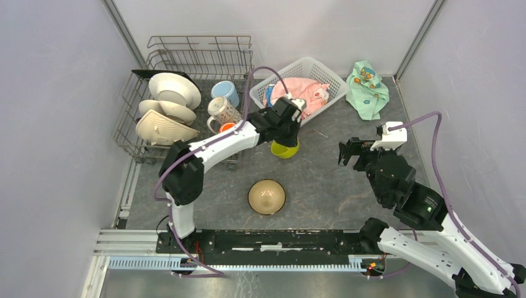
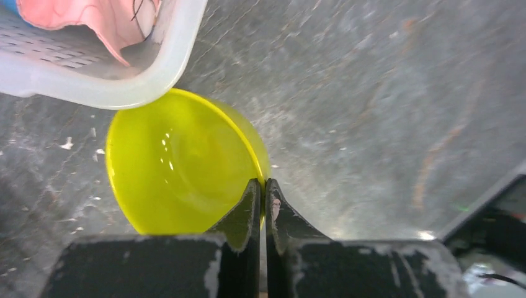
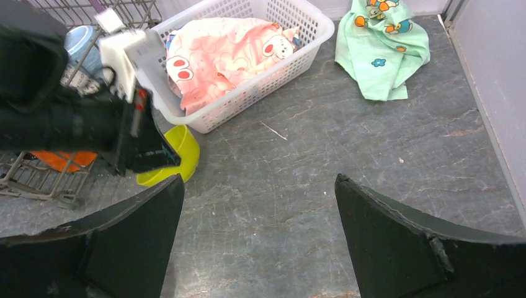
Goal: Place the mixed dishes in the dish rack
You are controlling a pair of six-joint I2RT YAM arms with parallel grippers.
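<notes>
My left gripper is shut on the rim of a yellow-green bowl, beside the white basket. A tan bowl lies on the grey counter at front centre. The wire dish rack at back left holds white plates, cream dishes, a blue cup, a patterned mug and an orange cup. My right gripper stands open on the right, empty; its fingers frame bare counter in the right wrist view.
The basket holds pink cloth. A green patterned cloth lies at back right. The counter's middle right is clear. Walls bound both sides and the back.
</notes>
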